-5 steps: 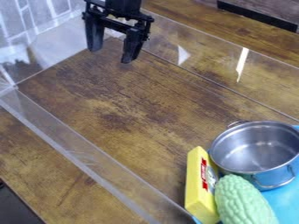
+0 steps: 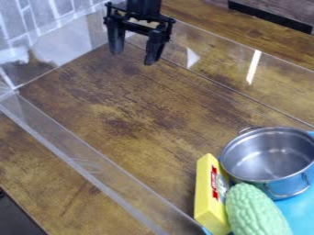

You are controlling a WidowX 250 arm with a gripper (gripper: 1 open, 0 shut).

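My black gripper [image 2: 134, 48] hangs at the top centre, above the back of the wooden surface [image 2: 123, 110], its dark fingers apart and open with nothing visible between them. At the lower right sit a steel pot [image 2: 263, 161], a yellow box [image 2: 210, 193] with a red and white label, and a green bumpy object [image 2: 255, 211] like a toy vegetable, all well away from the gripper.
Clear plastic walls run along the left and back of the wooden area. A light blue surface lies under the objects at the right. The middle of the wood is bare.
The gripper has shifted slightly to the right over the last second. The pot, box and green object have stayed where they were.
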